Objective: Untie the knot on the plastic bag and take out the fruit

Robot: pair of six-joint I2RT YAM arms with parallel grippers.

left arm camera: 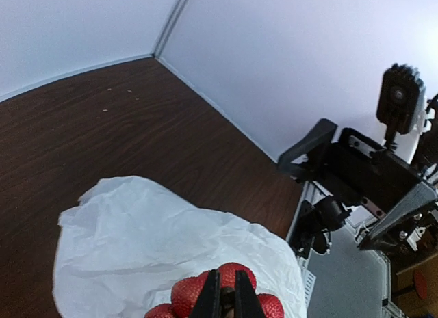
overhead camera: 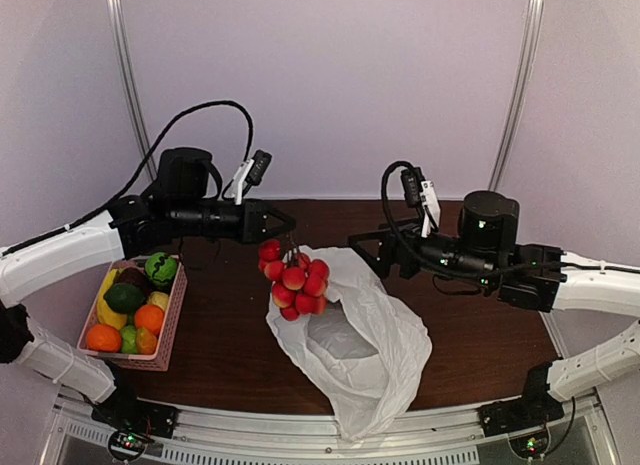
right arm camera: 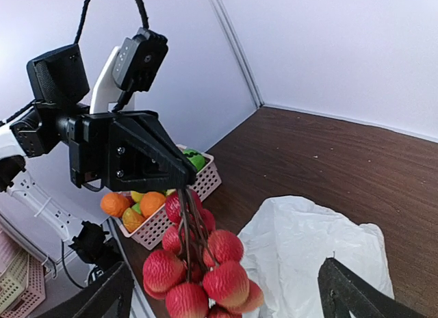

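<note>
A bunch of red fruit (overhead camera: 297,282) hangs by its thin stems from my left gripper (overhead camera: 290,223), which is shut on them. In the right wrist view the stems of the red fruit (right arm camera: 226,284) run up between the left fingertips. Beneath and to the right, the white plastic bag (overhead camera: 395,360) lies on the table with its mouth spread wide; no fruit shows in the visible part of its opening. My right gripper (overhead camera: 362,247) is open and empty, above the bag's far right edge and apart from the bunch.
A pink basket (overhead camera: 165,335) of assorted fruit stands at the left, under the left arm. Bare dark table (overhead camera: 225,345) lies between the basket and the bag. Metal rails run along the table's front edge.
</note>
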